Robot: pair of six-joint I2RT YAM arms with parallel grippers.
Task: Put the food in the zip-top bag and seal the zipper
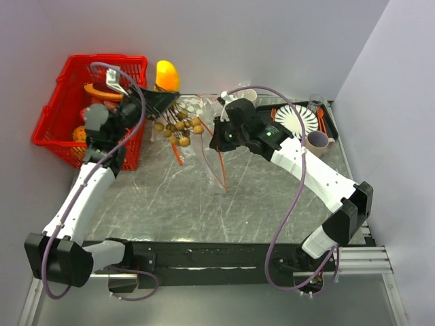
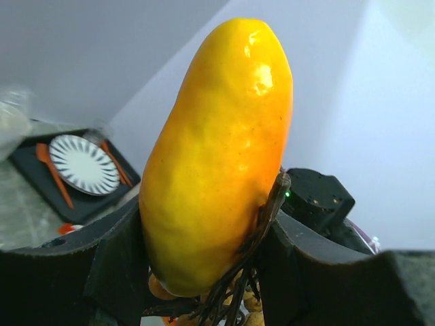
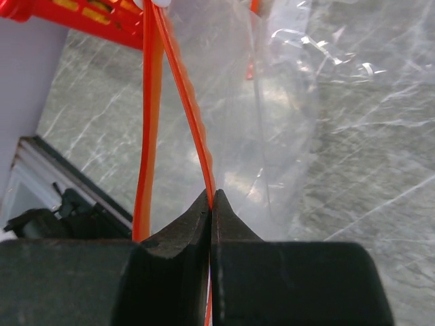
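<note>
My left gripper (image 1: pixel 163 95) is shut on a yellow mango-like food (image 2: pixel 214 149) with a dark stem bunch carrying small round tan fruits (image 1: pixel 178 125) dangling beneath, held high just left of the clear zip bag. My right gripper (image 1: pixel 221 139) is shut on the edge of the upright bag (image 3: pixel 265 136), whose orange zipper strips (image 3: pixel 148 163) run down to the fingertips in the right wrist view; the bag's mouth faces up, partly hidden in the top view by the fruit.
The red basket (image 1: pixel 51 129) of food stands at the back left. A black tray with a striped plate (image 1: pixel 291 122), orange utensils and a mug (image 1: pixel 317 142) sit at the right. The front of the grey table (image 1: pixel 170 210) is clear.
</note>
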